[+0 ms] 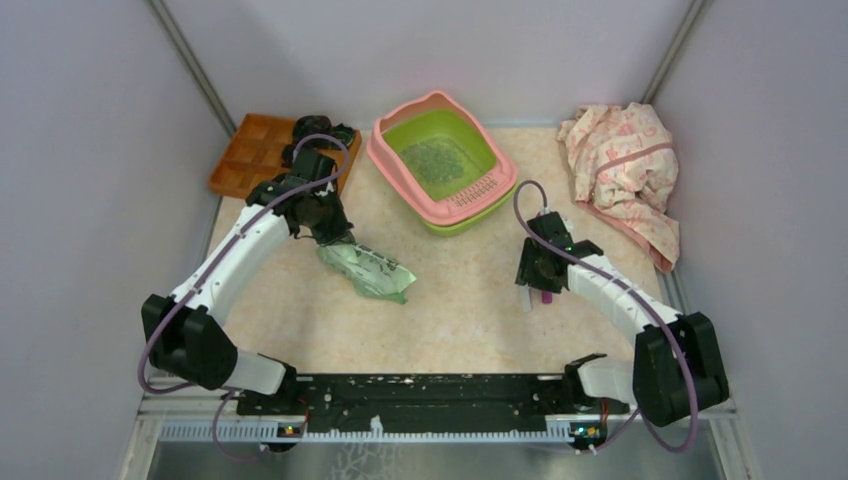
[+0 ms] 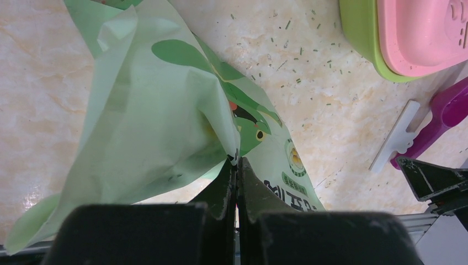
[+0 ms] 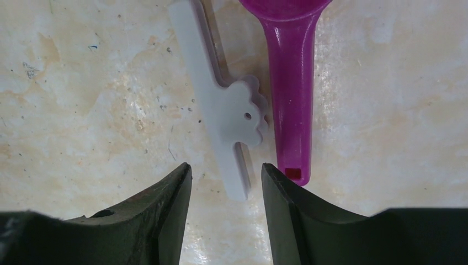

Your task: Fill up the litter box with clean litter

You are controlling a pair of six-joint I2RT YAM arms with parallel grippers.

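Note:
The green litter bag (image 1: 365,270) lies on the table, creased, with litter specks beside it. My left gripper is shut on a pinched fold of the bag (image 2: 143,121). The litter box, a pink rim (image 1: 390,175) on a green base (image 1: 450,228), sits at the back middle with some litter in it. My right gripper is open above a grey plastic tool (image 3: 218,110) and a purple scoop (image 3: 291,105), which lie side by side on the table at the right, with nothing between its fingers.
A folded floral cloth (image 1: 620,165) lies at the back right. An orange tray (image 1: 240,155) with dark items stands at the back left. The front middle of the table is clear.

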